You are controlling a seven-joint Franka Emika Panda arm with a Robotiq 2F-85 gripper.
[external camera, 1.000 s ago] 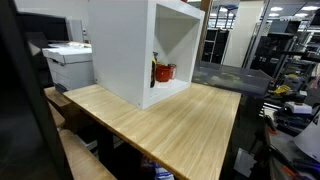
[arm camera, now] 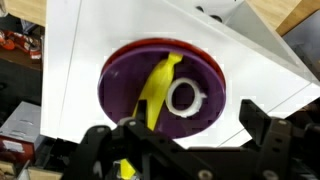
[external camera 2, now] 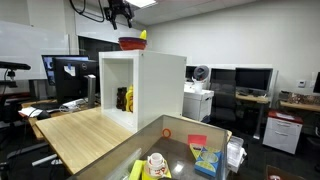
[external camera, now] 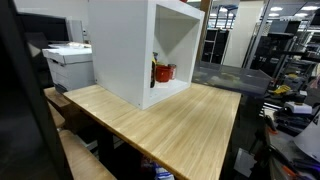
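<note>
A round bowl [external camera 2: 131, 44], red outside, rests on top of the white shelf unit [external camera 2: 156, 92]. From above, in the wrist view, its purple inside holds a long yellow thing like a banana [arm camera: 157, 85] and a white ring-shaped object [arm camera: 185, 97]. My gripper [external camera 2: 116, 14] hangs over the bowl in exterior view 2. Seen from the wrist, the black fingers [arm camera: 268, 132] stand well apart at either side of the lower picture. The fingers are open, nothing held between them.
A grey bin [external camera 2: 190, 150] with yellow, blue and white toys stands beside the shelf. The wooden table [external camera: 180, 125] has clear room in front of it. Inside the shelf sits a red container [external camera: 163, 74].
</note>
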